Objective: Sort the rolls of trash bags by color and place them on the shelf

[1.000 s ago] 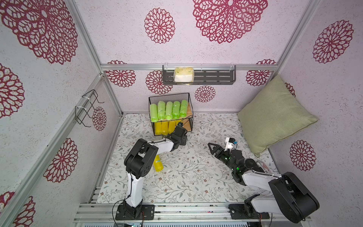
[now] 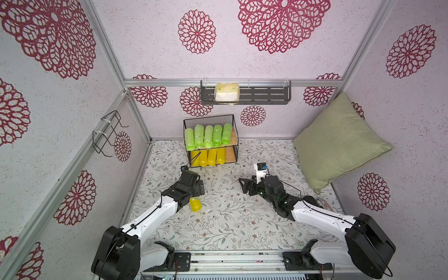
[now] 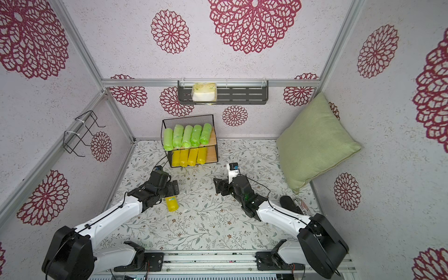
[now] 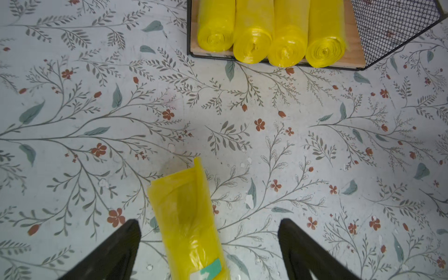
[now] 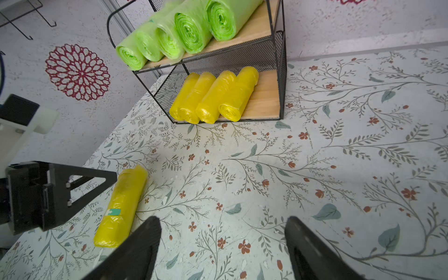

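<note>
One yellow roll (image 4: 186, 224) lies alone on the patterned table, its green label facing up. Over it hangs my left gripper, open, the roll between its spread fingers in the left wrist view but left of centre; the gap in height is hard to judge. On the two-tier wire shelf (image 5: 280, 79), several green rolls (image 5: 191, 28) fill the upper tier and several yellow rolls (image 5: 217, 95) lie side by side below. My right gripper is open and empty above the middle of the table, right of the loose roll.
A large green cushion (image 2: 340, 142) leans in the right corner. Dark items (image 2: 310, 200) lie by the right arm. On the back wall a grey rack (image 2: 266, 95) carries a pale package (image 2: 227, 92). Table between the arms is clear.
My left arm has swung left and toward the front from the shelf's lower tier to over the loose yellow roll. The right arm has shifted left, toward the middle. The rolls have stayed in place.
</note>
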